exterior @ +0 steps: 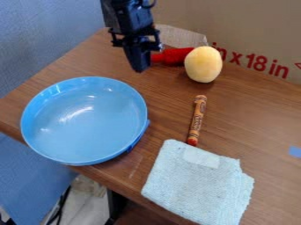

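Observation:
My dark gripper [139, 54] hangs at the upper middle, just left of a red object [170, 55] lying at the back beside a pale yellow egg-shaped object [203, 64]. Whether its fingers are open or shut is unclear. A blue plate [84, 120] sits at the front left, a thin orange-brown stick [196, 119] lies right of centre, and a folded pale blue cloth [198, 184] lies at the front right.
A wooden table [265, 123] holds everything, with a cardboard box [253, 26] along the back. The table's left edge borders a blue surface [30, 53]. Bare wood is free at the right and around the centre.

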